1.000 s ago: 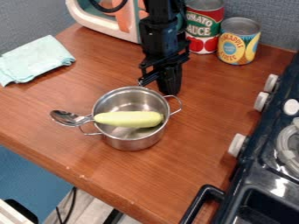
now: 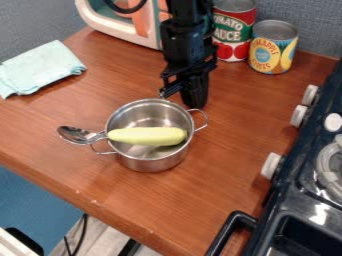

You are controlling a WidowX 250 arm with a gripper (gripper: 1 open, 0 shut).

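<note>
A steel pot (image 2: 148, 157) with two handles sits on the wooden counter (image 2: 67, 110), a pale yellow corn-like piece (image 2: 146, 136) lying across it. A spoon (image 2: 76, 134) lies at its left side. My black gripper (image 2: 187, 95) is low over the counter just behind the pot; whether its fingers are open or shut is hard to make out.
A folded light blue cloth (image 2: 36, 70) lies at the left. A tomato sauce can (image 2: 233, 30) and a yellow-labelled can (image 2: 271, 50) stand at the back. A black stove (image 2: 305, 210) with knobs borders the right side. The counter's front edge runs along the lower left.
</note>
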